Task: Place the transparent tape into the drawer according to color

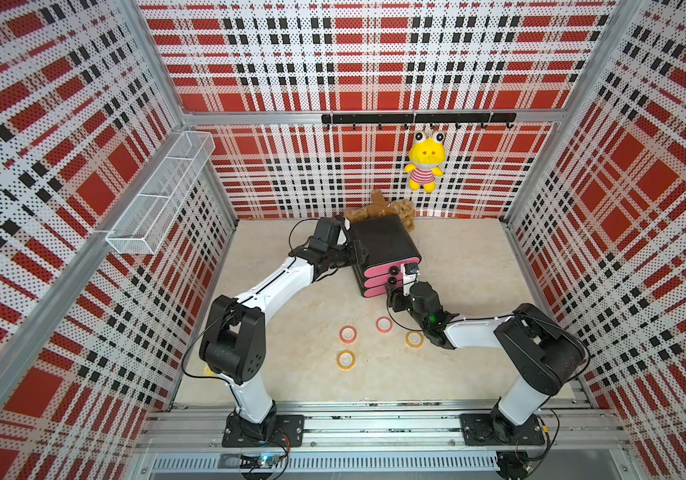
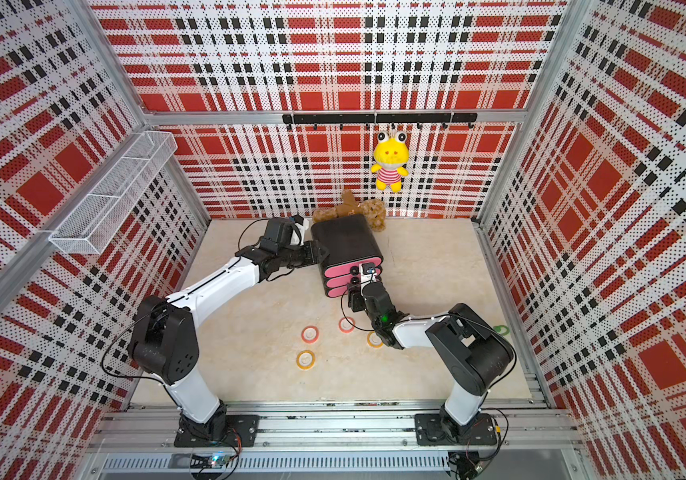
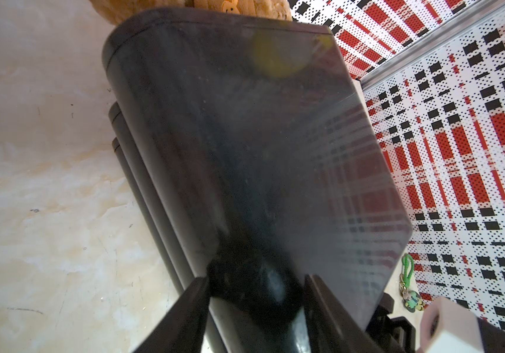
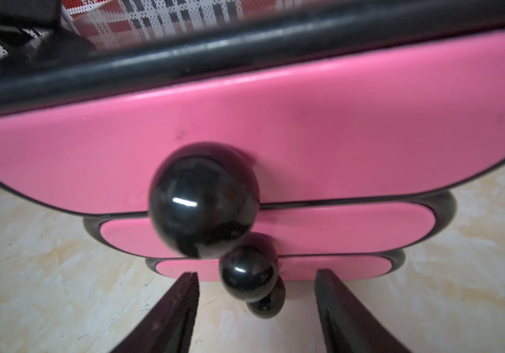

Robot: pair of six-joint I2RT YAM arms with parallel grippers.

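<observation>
The black drawer box (image 1: 381,237) has three shut pink fronts (image 4: 346,129) with round black knobs (image 4: 204,200). In the left wrist view, my left gripper is shut on the box's left edge, which lies between its fingers. My right gripper faces the fronts, its open fingers to either side of the lower knobs; contact with a knob does not show. On the table lie two red tape rings (image 1: 347,334) (image 1: 383,324) and two orange tape rings (image 1: 345,360) (image 1: 415,339). A green-corded keychain (image 2: 501,329) is partly behind the right arm.
A brown plush toy (image 2: 367,209) lies behind the box, and a yellow toy (image 1: 425,162) hangs on the back wall. A wire basket (image 1: 163,192) is fixed at the left wall. Bare table (image 1: 295,320) lies left of the rings.
</observation>
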